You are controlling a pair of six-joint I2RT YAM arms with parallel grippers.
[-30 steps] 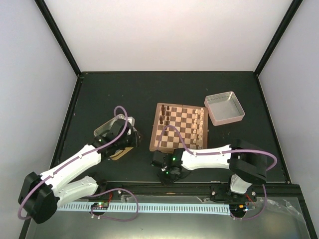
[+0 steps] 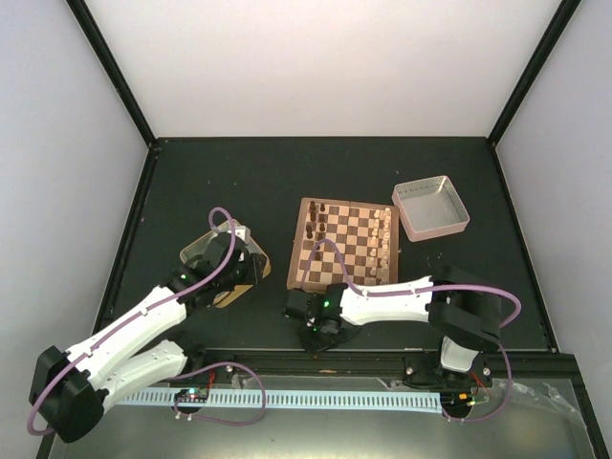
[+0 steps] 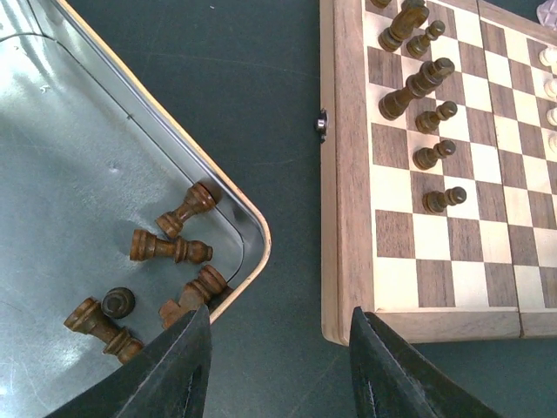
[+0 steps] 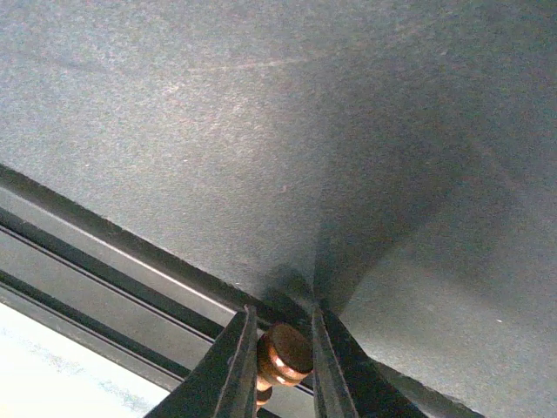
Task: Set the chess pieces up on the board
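The chessboard (image 2: 344, 268) holds dark pieces along its left side and light pieces along its right. My left gripper is open over the corner of a metal tray (image 3: 87, 174), left of the board; several brown pieces lie in it, including a rook (image 3: 102, 329) and a piece (image 3: 184, 209) by the rim. My right gripper is low at the table's front edge, below the board in the top view, shut on a brown chess piece (image 4: 287, 357).
An empty pink-rimmed tray (image 2: 429, 227) stands right of the board. The table behind the board is clear. A metal rail (image 4: 113, 270) runs along the front edge under my right gripper.
Both arms have shifted slightly leftward in the top view over the last second.
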